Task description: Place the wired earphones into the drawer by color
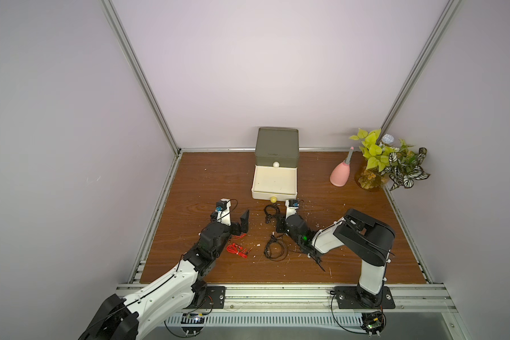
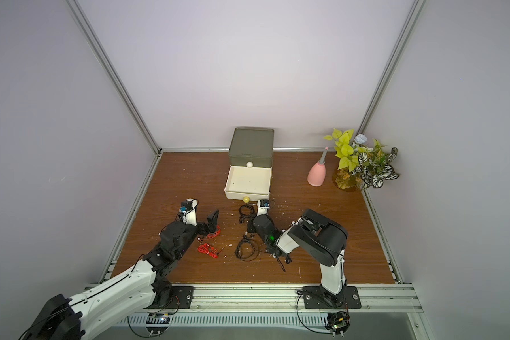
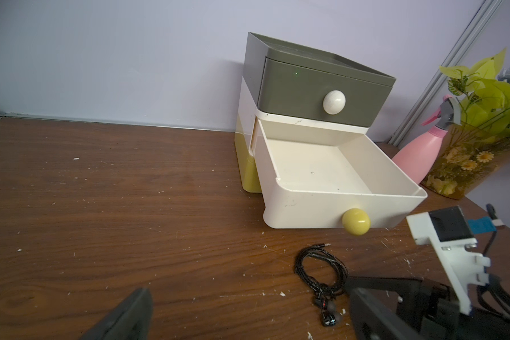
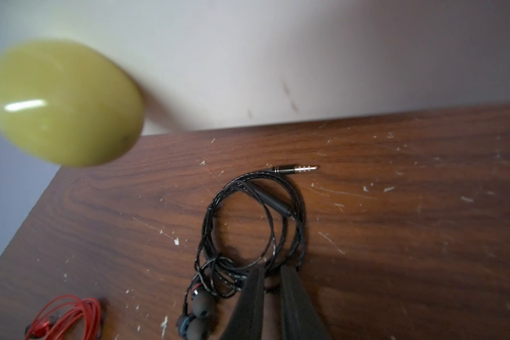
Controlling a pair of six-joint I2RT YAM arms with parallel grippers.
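Observation:
In the right wrist view a coiled black wired earphone [image 4: 297, 226] lies on the table below the yellow knob. My right gripper is over its near edge, fingers slightly apart; whether cable lies between them I cannot tell. A second black earphone coil [image 1: 274, 249] rests closer to the front edge. Two red earphones lie near my left gripper [image 1: 246, 222]: one red coil [image 1: 237, 250] in plain sight, another red coil [image 2: 213, 233] partly hidden. Wide open, the left gripper has nothing between its fingers. The white drawer [image 3: 317, 164] is pulled out and empty; the grey drawer [image 3: 306, 93] above is shut.
A yellow knob [image 4: 62, 102] on the white drawer front is close to my right gripper. At the back right stand a pink bottle [image 1: 340, 174] and a plant vase [image 1: 370, 178]. The table's left side is clear.

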